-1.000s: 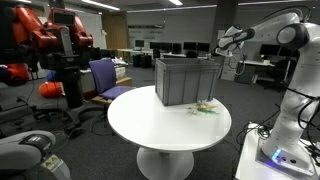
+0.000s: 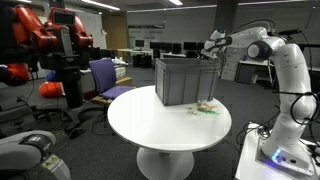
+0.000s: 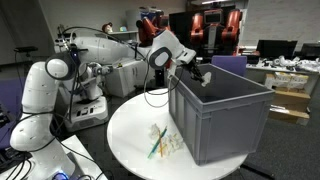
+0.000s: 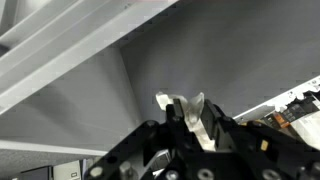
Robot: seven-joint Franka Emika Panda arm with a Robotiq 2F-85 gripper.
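At the rim of a tall grey bin, my gripper is over the opening. A small white, crumpled-looking thing shows at its fingertips, inside the rim. Seen from the wrist, the white thing lies at or just beyond my dark fingers, with grey bin walls around it. The fingers grip it. In exterior view 1, the gripper appears small above the right end of the bin.
The bin stands on a round white table. Several small coloured and pale items lie on the tabletop beside it. The near part of the table is clear. Behind stand desks and an office chair.
The arm has swung left and lowered, bringing my gripper from right of the bin to above its opening. The bin and the items on the table have not moved.
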